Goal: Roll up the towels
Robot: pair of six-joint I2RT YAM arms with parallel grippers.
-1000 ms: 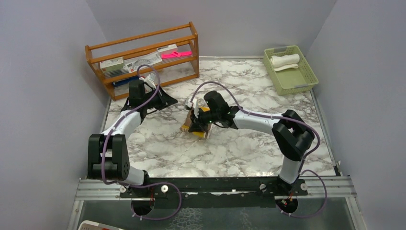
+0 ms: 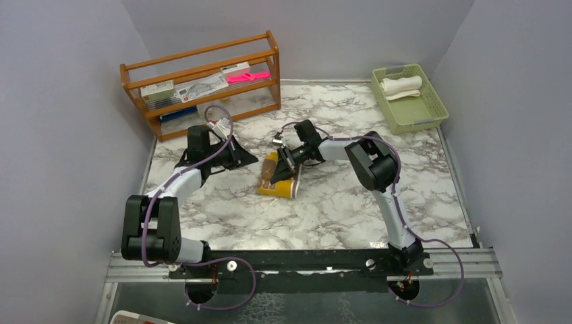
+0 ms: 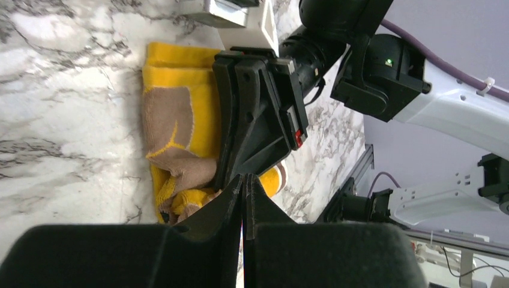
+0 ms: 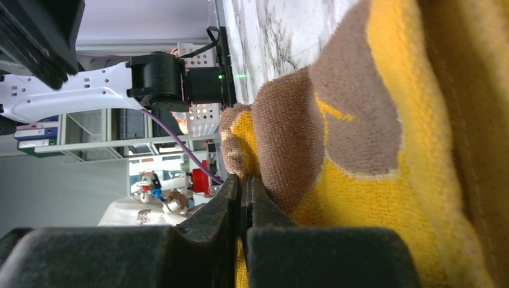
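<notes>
A yellow and brown towel (image 2: 278, 190) lies folded in the middle of the table, partly hidden under my right gripper (image 2: 273, 181). In the left wrist view the towel (image 3: 167, 120) has a flat far part and a bunched near end. My right gripper is shut, its tips against a fold of the towel (image 4: 354, 198); whether any cloth is pinched between them cannot be seen. Left of the towel and apart from it, my left gripper (image 2: 255, 160) is shut with nothing between its fingers.
A green basket (image 2: 442, 111) with a rolled white towel (image 2: 401, 86) stands at the back right. At the back left is a wooden rack (image 2: 202, 69) holding boxes and a pink item. The marble table is clear in front and to the right.
Over the last second my right gripper has come down onto the towel, its arm pulling in leftward. The towel lies flatter. My left gripper has moved slightly right and towards the front.
</notes>
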